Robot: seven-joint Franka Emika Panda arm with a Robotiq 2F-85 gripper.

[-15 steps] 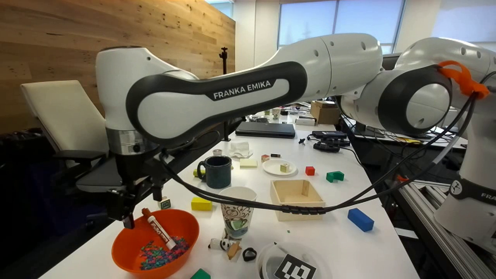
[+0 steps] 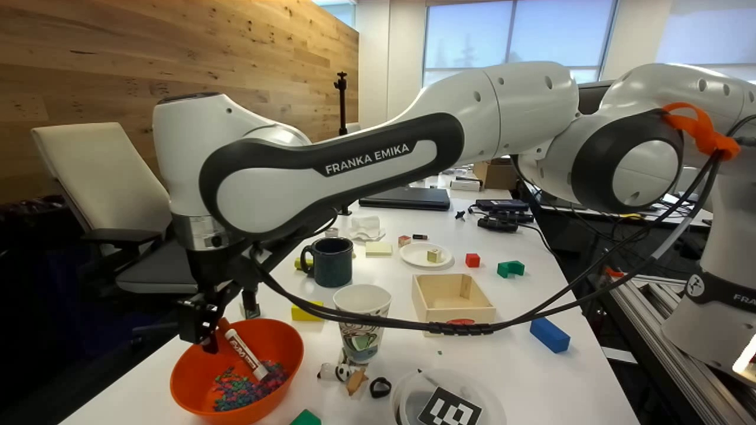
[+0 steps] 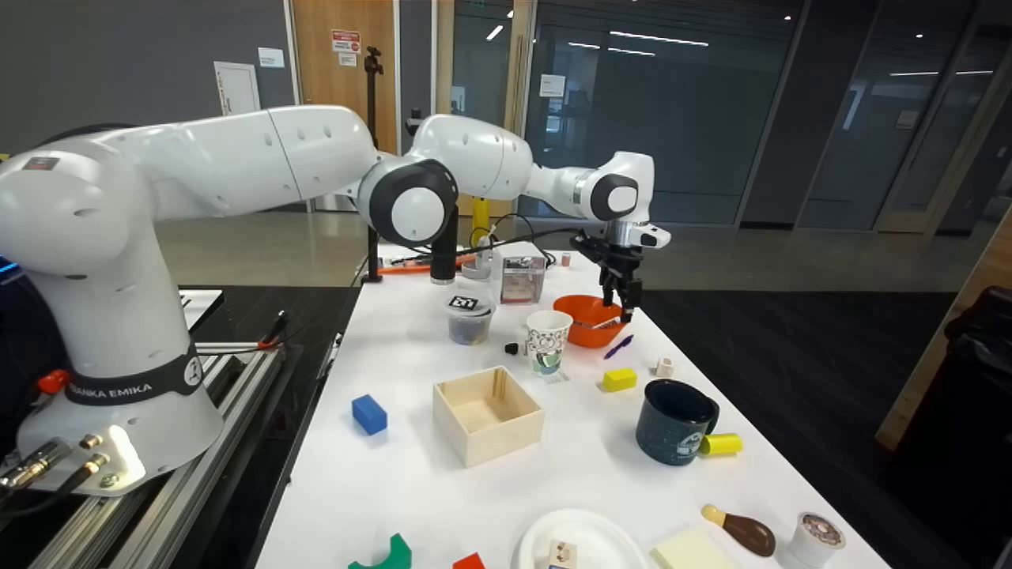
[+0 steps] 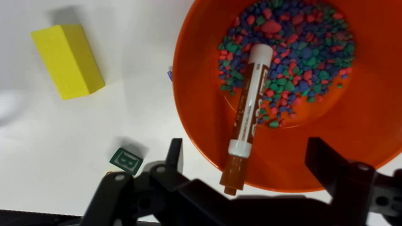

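Note:
A brown and white marker [image 4: 248,109] leans inside the orange bowl [image 4: 199,124], its brown cap resting over the rim and its white end among coloured pebbles [image 4: 301,56]. Exterior view 1 shows the same marker [image 2: 243,352] slanting in the bowl [image 2: 276,333]. My gripper is open in the wrist view, one finger on each side of the marker's cap end, touching neither side that I can see. From the far side, the gripper [image 3: 616,311] appears at the edge of the bowl [image 3: 574,305].
Near the bowl lie a yellow block [image 4: 67,62] and a lettered cube [image 4: 127,161]. A paper cup [image 3: 547,343], a dark mug [image 3: 671,422] and a wooden box [image 3: 489,417] stand farther along the table. A lidded tub [image 2: 453,400] sits close to exterior view 1.
The arm has come down and slightly right in exterior view 1, bringing the gripper lower around the marker's cap end. The marker and bowl look unmoved.

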